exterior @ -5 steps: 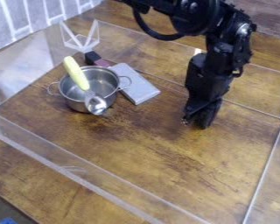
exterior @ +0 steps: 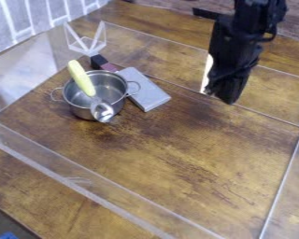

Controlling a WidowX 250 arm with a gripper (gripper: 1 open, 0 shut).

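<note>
My black gripper (exterior: 224, 88) hangs over the right back of the wooden table, higher than the pot and apart from it. It looks shut, though its fingertips are dark and blurred; I see nothing held in it. A steel pot (exterior: 81, 104) with two handles stands at the left, and a utensil with a pale yellow handle (exterior: 79, 78) and a metal head rests in it, leaning over the rim. A grey flat slab (exterior: 145, 90) lies right of the pot.
A white wire stand (exterior: 87, 45) and a small dark red-black item (exterior: 100, 63) are behind the pot. Clear plastic walls border the work area. The middle and front of the table (exterior: 152, 163) are bare.
My gripper and arm have moved up and back from low over the table's right middle. The pot, utensil and slab look unchanged.
</note>
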